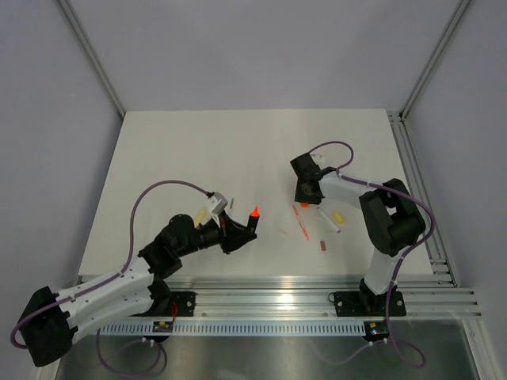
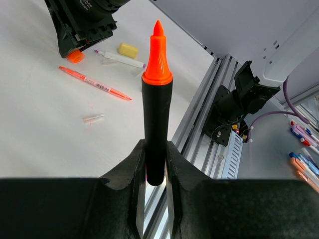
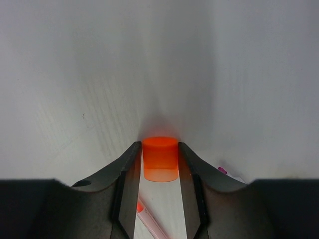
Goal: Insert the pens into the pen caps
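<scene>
An uncapped marker with a black barrel and orange tip (image 2: 157,69) stands upright in my left gripper, which is shut on its barrel. In the right wrist view an orange cap (image 3: 160,160) is between the fingertips of my right gripper. Those fingers are open around the cap, one close on each side; whether they touch it is hard to tell. From above, the cap (image 1: 304,204) shows only as a small orange patch under the right gripper. The cap is at table level.
Near the cap lie a thin orange-red pen (image 2: 94,83), a white pen with a purple tip (image 2: 122,59), a yellow piece (image 2: 128,50) and a small clear piece (image 2: 93,118). A small brown piece (image 1: 322,245) is closer to the front. The table's back half is clear.
</scene>
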